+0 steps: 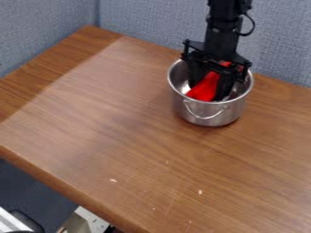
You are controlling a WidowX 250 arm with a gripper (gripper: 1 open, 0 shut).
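Note:
A steel pot [209, 111] stands at the back right of the wooden table. Inside it lies a red object [205, 89]. My black gripper [212, 73] reaches down from the top of the view into the pot, over the red object. Its fingers are dark and overlap the contents, so I cannot tell whether it is open or shut, or whether it touches the red object.
Most of the table to the left and front of the pot is bare. A grey padded wall lines the back, and metal hardware sits at the bottom-left corner beyond the table's edge.

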